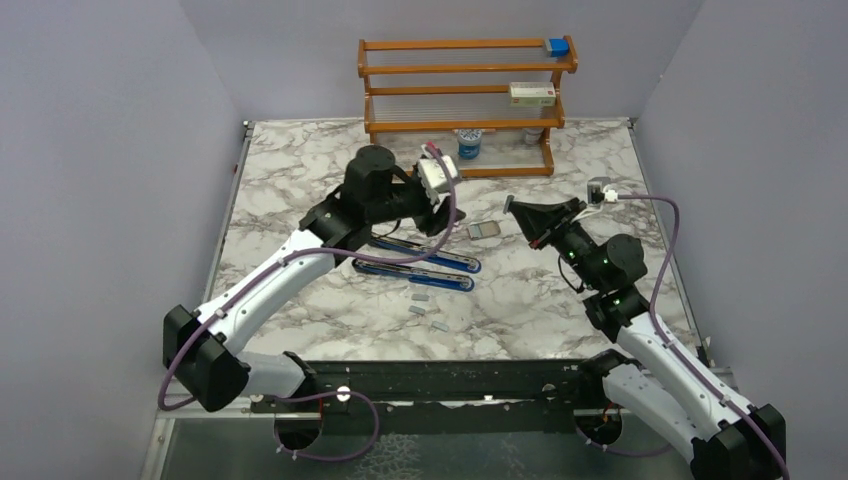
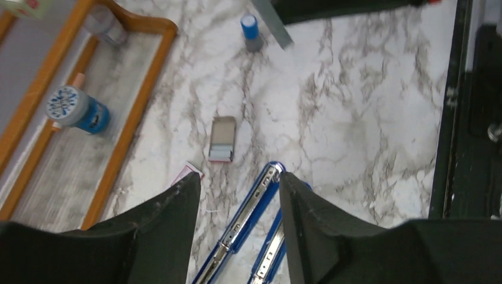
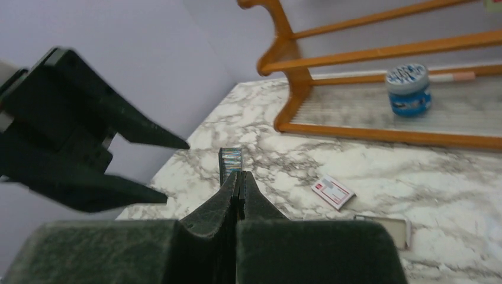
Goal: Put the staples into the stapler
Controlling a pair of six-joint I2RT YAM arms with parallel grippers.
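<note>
Two long blue-and-metal stapler bodies lie side by side in mid-table. A thin grey staple strip sticks out from the fingertips of my right gripper, which is shut on it, right of the staplers and above the table. My left gripper stands open, its fingers apart and nothing between them. It hangs above the table, left of the right gripper. Loose grey staple strips lie in front of the staplers.
An open staple tray lies beyond the staplers, near a red-and-white box cover. Behind stands a wooden shelf with a blue jar. The right front table is clear.
</note>
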